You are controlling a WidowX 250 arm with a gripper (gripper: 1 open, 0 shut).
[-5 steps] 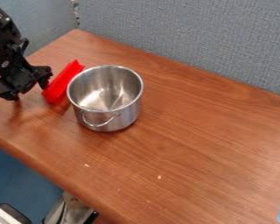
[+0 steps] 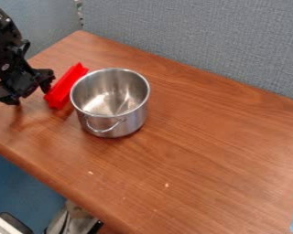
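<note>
My black gripper [image 2: 29,90] is low over the wooden table at the left, beside the left end of a red elongated object [image 2: 66,84]. Whether its fingers are open or shut, or touch the red object, is too small and dark to tell. The red object lies slanted, right against or just beside a steel pot [image 2: 127,110] with a wire handle on its front. The pot's inside looks empty.
The wooden table [image 2: 211,155] is clear to the right and in front of the pot. A grey padded wall [image 2: 198,37] runs along the back. The table's front left edge drops to a blue floor.
</note>
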